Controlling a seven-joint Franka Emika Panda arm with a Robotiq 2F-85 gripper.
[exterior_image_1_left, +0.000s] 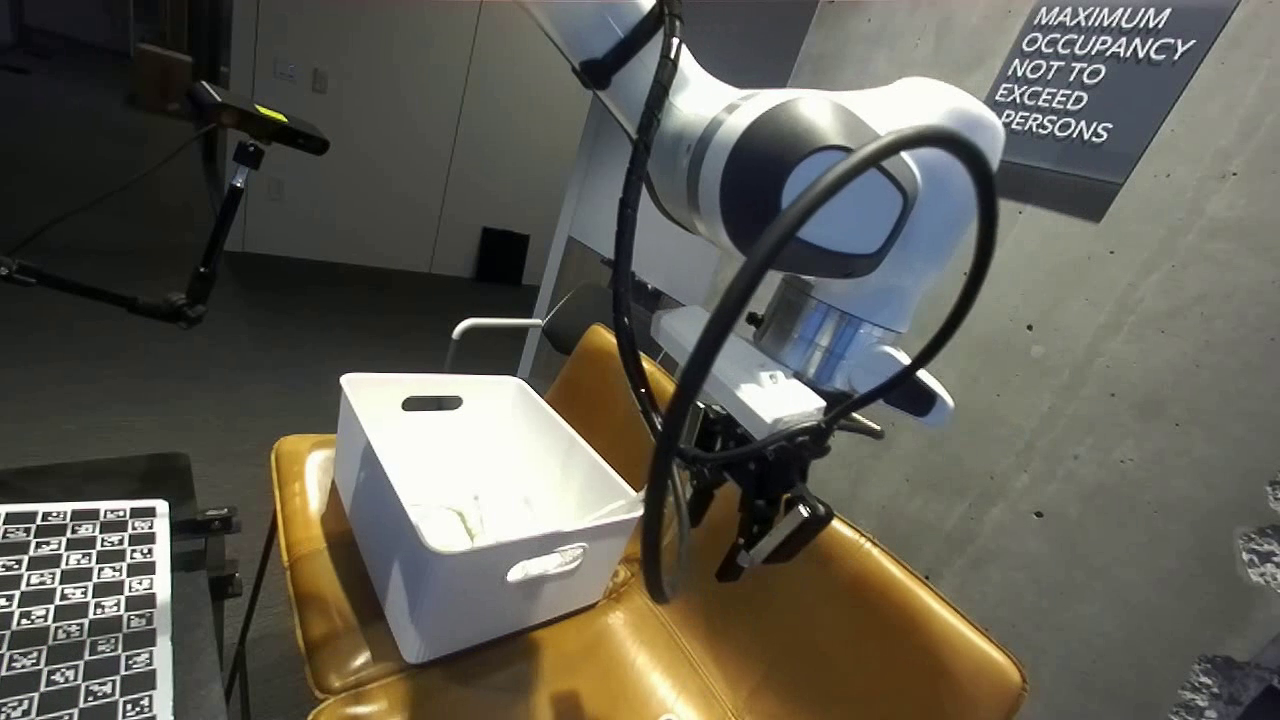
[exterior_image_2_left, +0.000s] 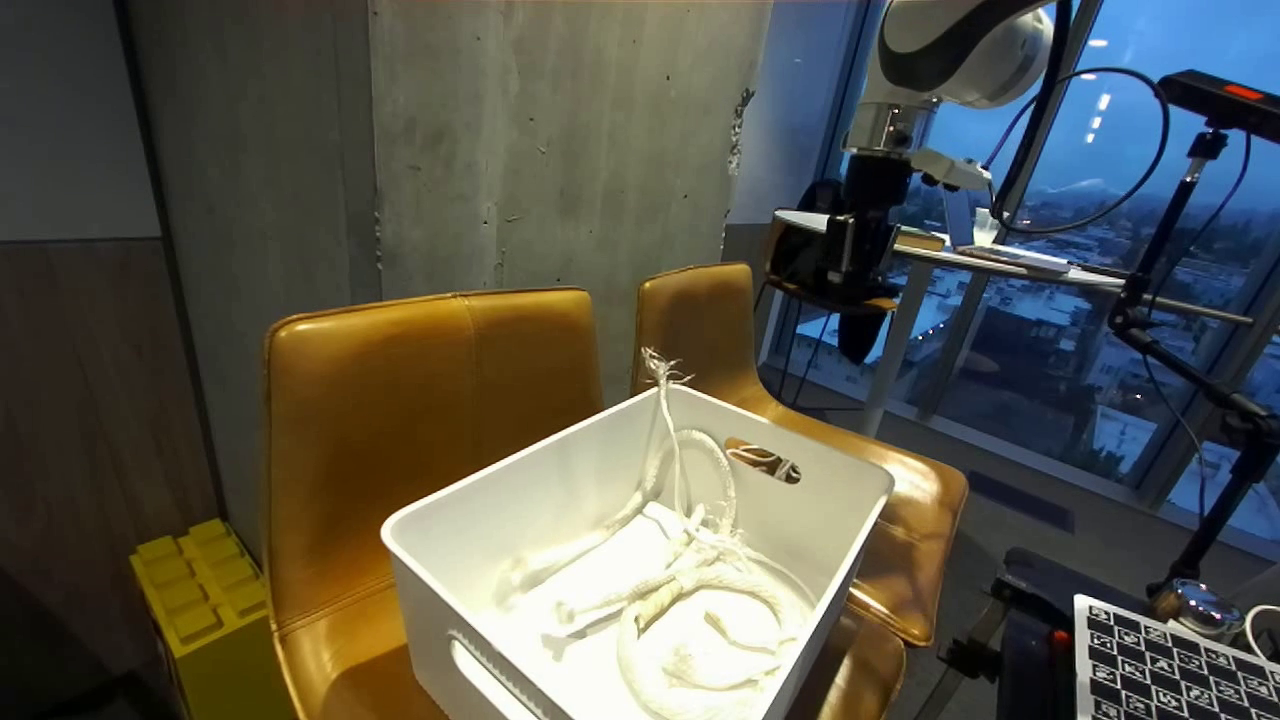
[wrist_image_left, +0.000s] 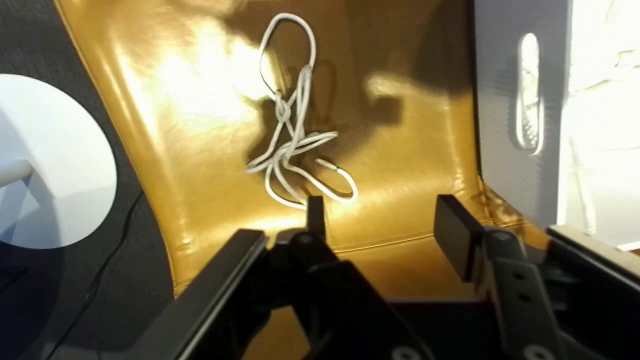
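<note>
A knotted white cord lies bunched on the tan chair seat in the wrist view. My gripper hangs over the seat with its fingers well apart and nothing between them. The cord rests beyond the left finger in that view, apart from the gripper as far as I can tell. In the first exterior view the gripper hangs in front of the chair's backrest, to the right of the white bin. Several pale ropes lie inside the bin, one frayed end poking above its rim.
The bin stands on the neighbouring tan chair. A round white base is on the dark floor at the wrist view's left. A checkered board and a camera on a stand are off to the left.
</note>
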